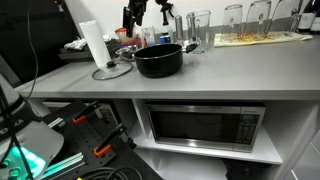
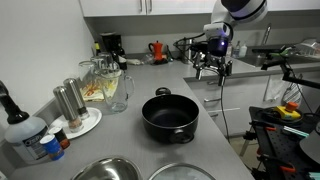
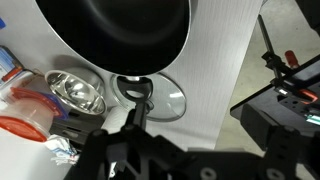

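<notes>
A black pot (image 1: pixel 160 64) stands on the grey counter, its dark interior (image 3: pixel 125 25) filling the upper left of the wrist view. A glass lid (image 1: pixel 112 71) with a metal rim lies flat to the pot's left. It also shows as a round lid (image 3: pixel 167 103) between and beyond my fingers in the wrist view. My gripper (image 1: pixel 147 18) hangs above the counter, higher than the pot and apart from it. Two dark fingers (image 3: pixel 137 112) stand wide apart, with nothing held between them. In the second exterior view the gripper (image 2: pixel 215 62) is small, at the right.
A steel bowl (image 3: pixel 77 92) and a paper towel roll (image 1: pixel 96 45) stand near the lid. Glass pitchers (image 1: pixel 204 32) line the back. The counter's right side (image 1: pixel 260 72) is clear; a microwave (image 1: pixel 205 127) sits below.
</notes>
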